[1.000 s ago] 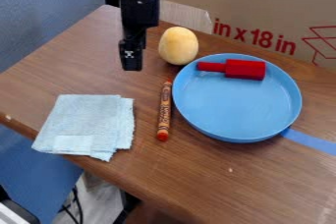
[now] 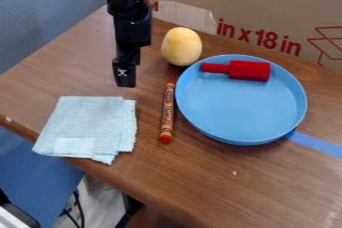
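Observation:
My black gripper [image 2: 126, 72] hangs low over the wooden table [image 2: 281, 192], left of a yellow egg-shaped object [image 2: 181, 46] and above a folded pale-blue cloth [image 2: 86, 127]; I cannot tell whether its fingers are open or shut. An orange-brown stick [image 2: 167, 113] with a red tip lies upright in the view between the cloth and a blue plate [image 2: 241, 107]. A red roller-like object [image 2: 249, 70] with a short handle lies on the far part of the plate.
A cardboard box [image 2: 267, 2] stands along the back. Blue tape [image 2: 321, 144] runs right of the plate. The table's left edge drops to a blue surface and cables. Bare wood lies at the upper left and the front right.
My gripper has shifted left and slightly down compared with a second ago. The objects on the table have not moved.

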